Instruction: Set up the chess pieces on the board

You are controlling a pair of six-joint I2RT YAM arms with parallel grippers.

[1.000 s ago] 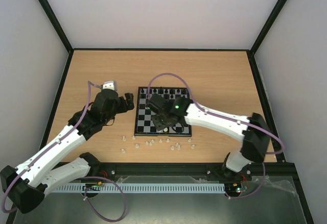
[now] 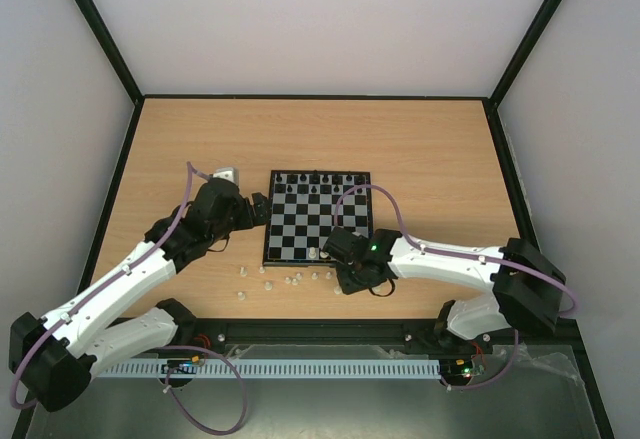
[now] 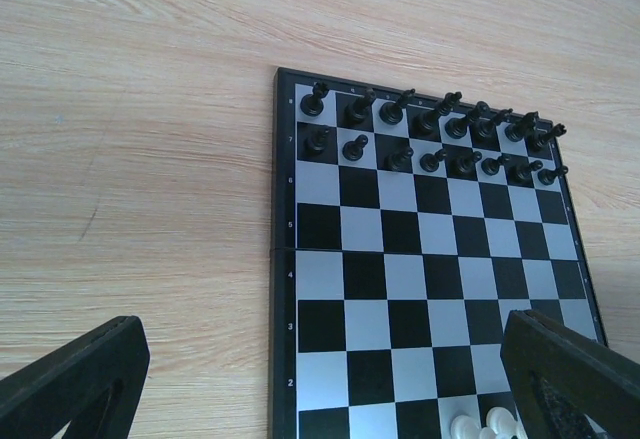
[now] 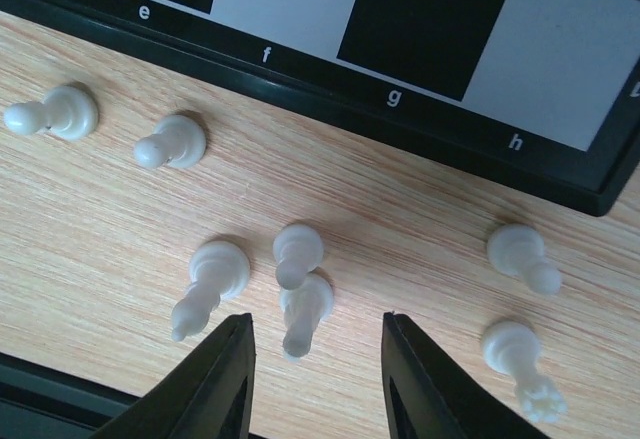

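Observation:
The chessboard (image 2: 320, 217) lies mid-table, with black pieces (image 3: 430, 124) filling its two far rows. Two white pieces (image 2: 317, 253) stand together on its near row; their tops also show at the bottom of the left wrist view. Loose white pieces (image 4: 215, 274) are scattered on the wood in front of the board. My right gripper is above them, its fingers apart; two white pieces (image 4: 303, 294), overlapping in the right wrist view, appear between and beyond its fingertips, not gripped. Left of the board, my left gripper stays open and empty.
More loose white pieces (image 2: 293, 279) lie along the front, left of the right arm. In the right wrist view, two others (image 4: 524, 259) rest to the right, near the board's corner. The table's back and left are clear.
My right gripper has gone from over the board's near rows to the loose pieces in front. The left arm has shifted a little to the right and towards the front.

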